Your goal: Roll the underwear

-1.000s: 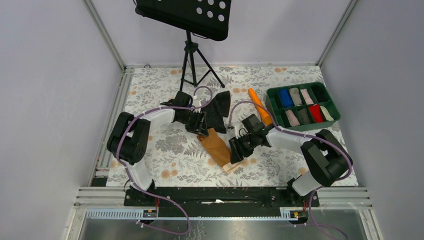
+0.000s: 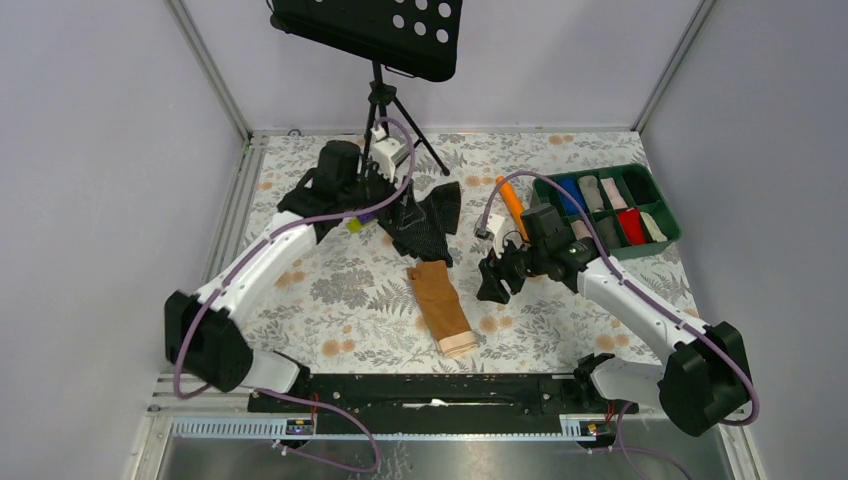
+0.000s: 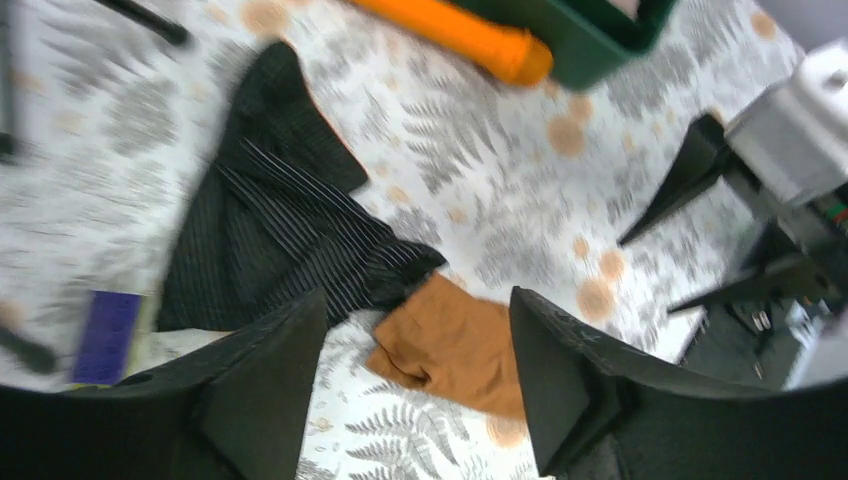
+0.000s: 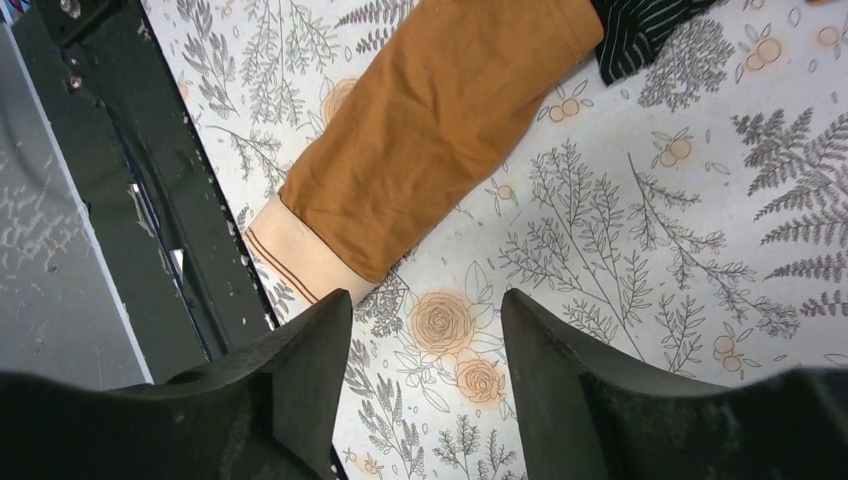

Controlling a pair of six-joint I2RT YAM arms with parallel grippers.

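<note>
The brown underwear (image 2: 437, 300) lies flat on the floral mat, its pale waistband toward the front; the right wrist view shows most of it. A dark striped garment (image 3: 270, 230) lies behind it. My left gripper (image 2: 395, 195) is raised over the dark garment, fingers apart, nothing visible between them. My right gripper (image 2: 495, 280) stands to the right of the underwear, open, with bare mat between its fingers.
A green sectioned box (image 2: 652, 194) of rolled cloths is at the back right, an orange tube (image 2: 509, 200) beside it. A music stand (image 2: 383, 95) rises at the back. The mat's front left is clear.
Both grippers have lifted away from the brown underwear, the left toward the back, the right slightly rightward and up. The underwear now lies a little straighter.
</note>
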